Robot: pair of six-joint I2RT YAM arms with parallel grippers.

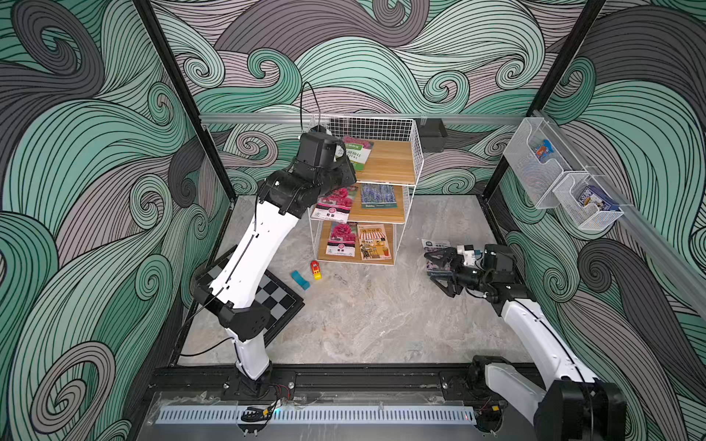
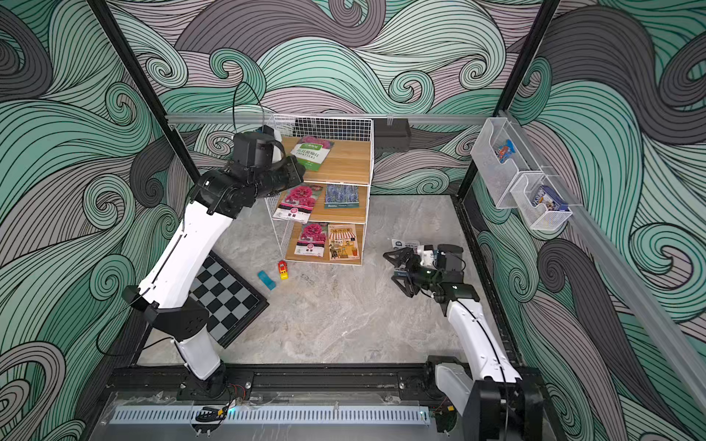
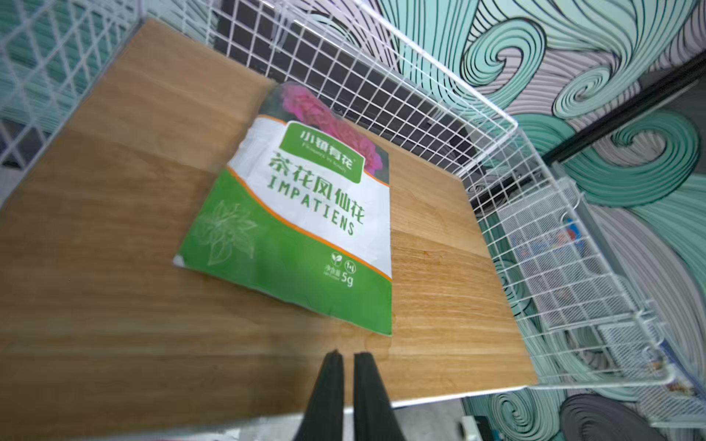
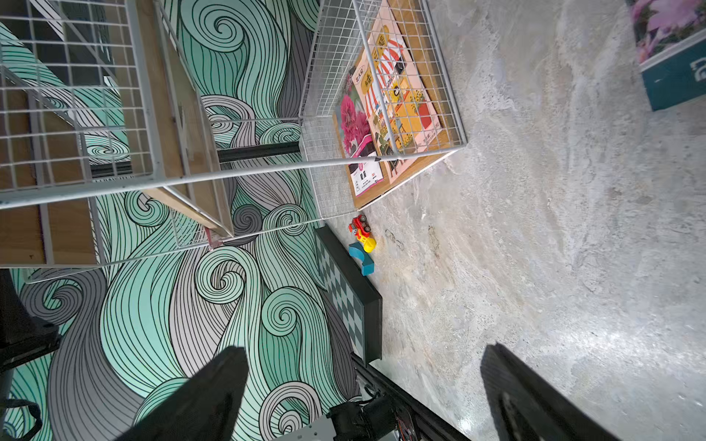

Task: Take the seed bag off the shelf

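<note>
The green and white Impatiens seed bag [image 3: 294, 205] lies flat on the top wooden shelf [image 3: 456, 308] of the wire rack, partly behind my left wrist in the top left view. My left gripper is just in front of the bag, its fingertips close together at the shelf's front edge with a narrow gap and nothing seen between them. My right gripper stands open low at the right, fingers wide apart and empty.
Lower shelves [image 2: 342, 257] hold more seed packets. A toy car [image 2: 283, 269], a blue block [image 2: 266, 280] and a checkerboard [image 2: 224, 294] lie on the floor. Wire baskets [image 2: 544, 205] hang at the right. The front middle floor is clear.
</note>
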